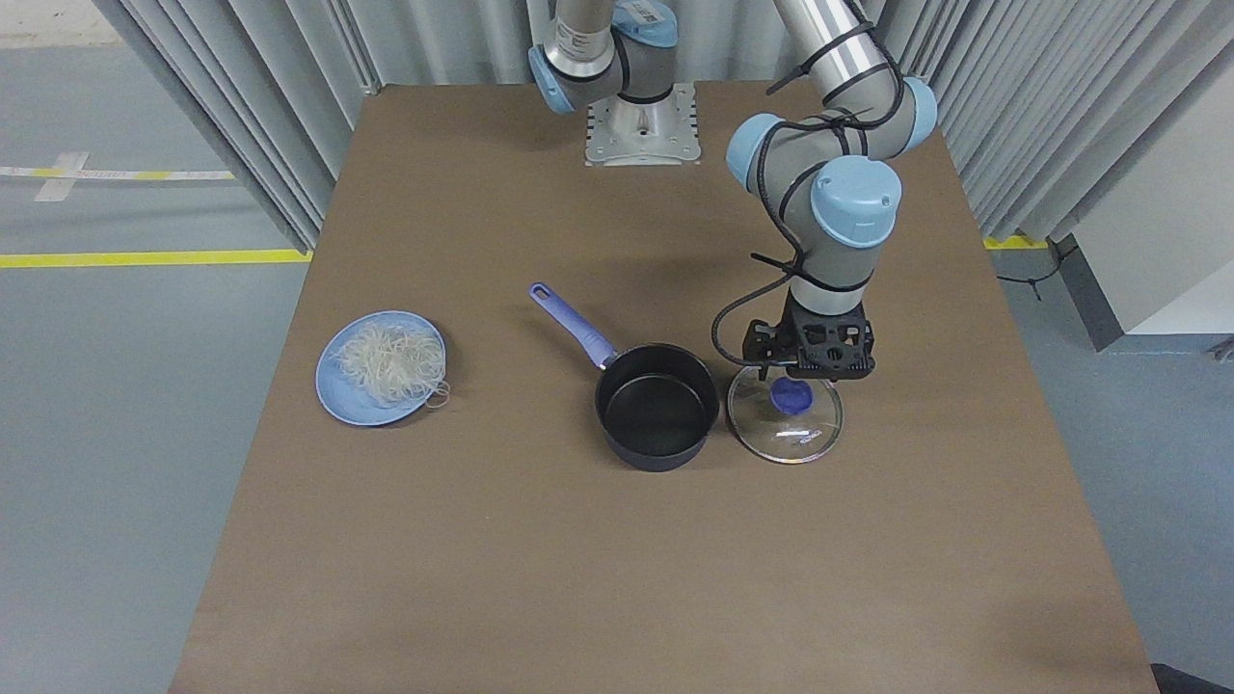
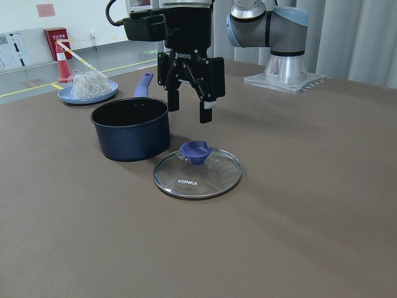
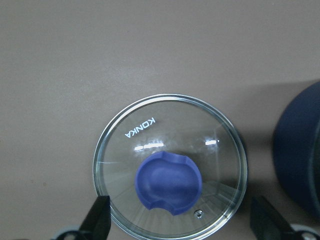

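Note:
A glass pot lid (image 2: 189, 183) with a blue knob (image 3: 168, 181) lies flat on the table, right beside the dark pot (image 1: 656, 410), which has a purple handle. My gripper (image 2: 189, 108) hangs above the lid, fingers spread apart, nothing between them. In the wrist view the two fingertips show at the bottom on either side of the knob, above it. In the front view the gripper's body (image 1: 806, 341) partly covers the lid's upper side.
A blue plate (image 1: 335, 387) with white noodles sits to the left. The base of my own arm (image 1: 642, 145) stands at the back. The front and right of the table are clear.

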